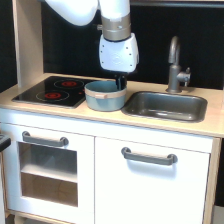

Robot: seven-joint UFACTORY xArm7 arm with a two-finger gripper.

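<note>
A blue-grey pot [102, 103] stands upright on the wooden counter, between the stove and the sink. Pointing down from the white arm, my small dark gripper [121, 83] is at the pot's right rear rim. Its fingertips overlap the rim in this view, and I cannot tell whether they touch it or reach inside. Whether the fingers are open or shut is too small to make out.
On the left lies a black stove [50, 91] with red-ringed burners. The sink [165, 106] and its dark faucet [177, 70] are to the right. Below are a cabinet door with a see-through window [50, 160] and a white cabinet door [150, 190].
</note>
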